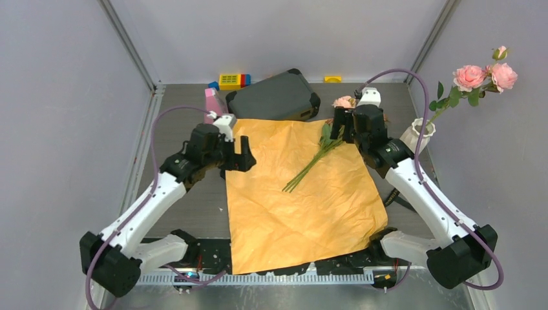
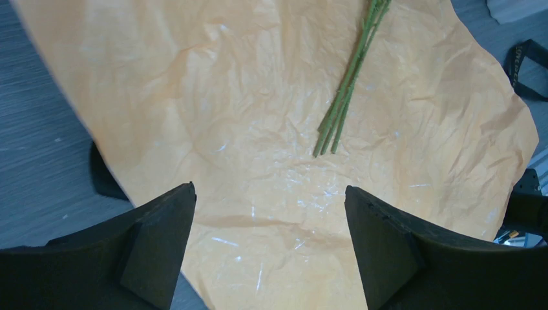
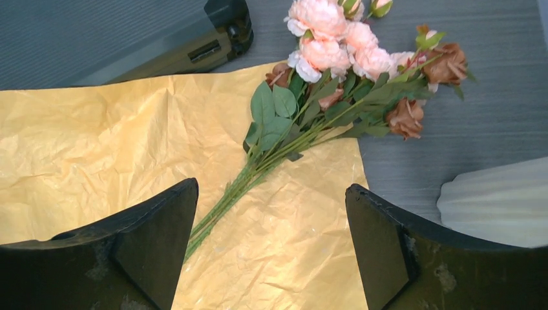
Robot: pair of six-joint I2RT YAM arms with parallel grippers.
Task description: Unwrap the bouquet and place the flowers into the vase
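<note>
A bunch of pink and brown flowers (image 3: 323, 55) lies on the orange paper (image 1: 278, 219). Its green stems (image 1: 302, 175) point toward the paper's middle. My right gripper hovers open over the bunch, its left finger partly covering the stems; in the top view it hides most of the blossoms. Over the paper's left side is my left gripper, fingers apart and empty, with the stem ends (image 2: 329, 139) ahead of it. At the right stands the white vase (image 1: 417, 134), with a few pink roses (image 1: 484, 76) rising out of it.
A dark grey case (image 1: 274, 95) lies behind the paper. Beside it are a pink object (image 1: 213, 103) and toy blocks (image 1: 231, 81). A black strap (image 1: 400, 199) lies right of the paper. The paper's front half is clear.
</note>
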